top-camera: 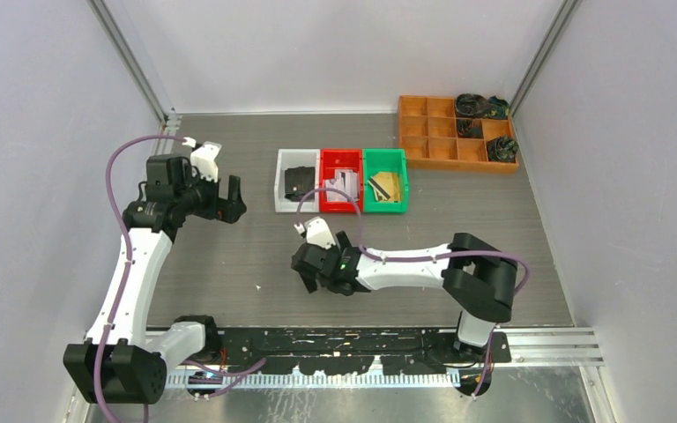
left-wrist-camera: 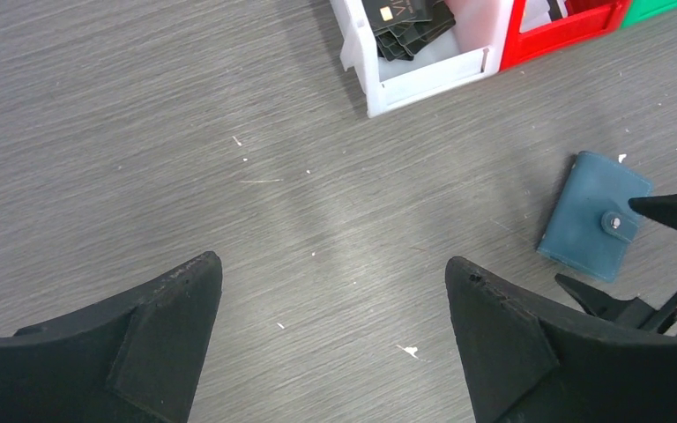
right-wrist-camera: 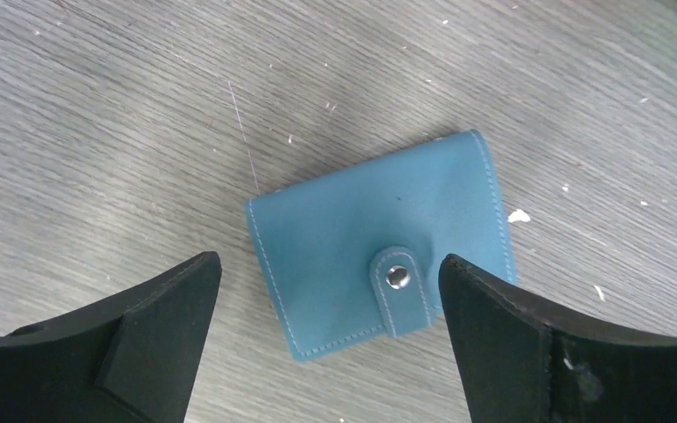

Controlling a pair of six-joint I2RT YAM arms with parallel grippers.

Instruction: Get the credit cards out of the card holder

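A blue card holder [right-wrist-camera: 344, 242] with a snap strap lies closed and flat on the table in the right wrist view; no cards show from it. My right gripper hangs over it, open, one finger overlapping the holder's right edge in the picture. In the left wrist view, the same holder [left-wrist-camera: 592, 211] is at the right, beneath the right gripper's fingers [left-wrist-camera: 592, 295]. From above, my right gripper [top-camera: 324, 264] hides the holder. Off to the left, my left gripper [top-camera: 232, 200] is open over bare table, with nothing between its fingers.
White, red and green bins stand in a row: the white bin [top-camera: 280, 181] holds dark cards, the red bin [top-camera: 342, 156] white ones, the green bin [top-camera: 383, 160] yellowish ones. An orange divided tray [top-camera: 441, 163] sits at the back right. Table between the arms is clear.
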